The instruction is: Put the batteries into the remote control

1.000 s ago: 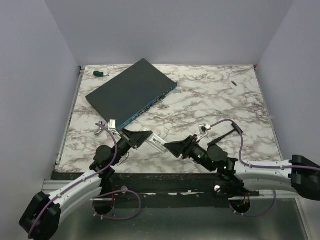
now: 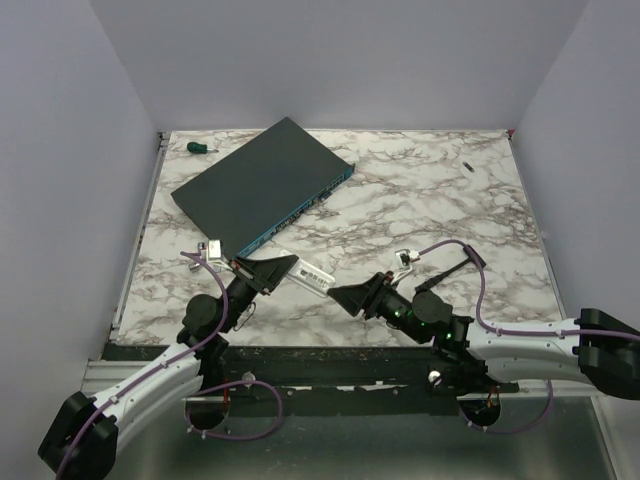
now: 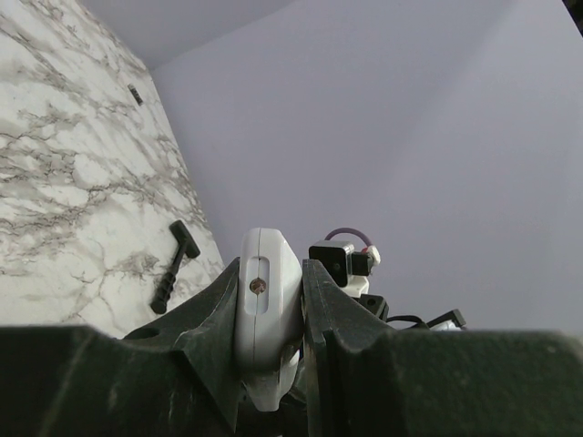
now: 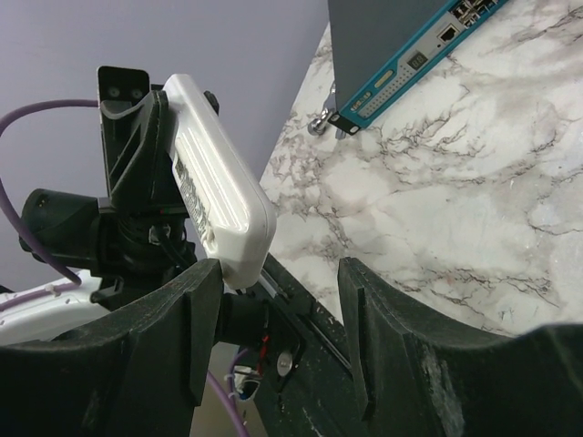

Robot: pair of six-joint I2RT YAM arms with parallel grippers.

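Note:
A white remote control [image 2: 310, 276] hangs above the front of the table between my grippers. My left gripper [image 2: 282, 266] is shut on one end; in the left wrist view the remote [image 3: 269, 319] sits between its black fingers. My right gripper [image 2: 348, 298] is open at the other end, and in the right wrist view the remote [image 4: 219, 182] reaches down to its left finger [image 4: 173, 355], with clear space between the two fingers. I cannot make out any batteries in the remote.
A dark rack unit [image 2: 260, 180] with a teal front lies at the back left, a green screwdriver [image 2: 197, 147] beside it. A black hammer lies at the right. The back right of the table [image 2: 420, 170] is mostly clear.
The left gripper has shifted very slightly with the remote in it. The right gripper looks almost unmoved in the top view.

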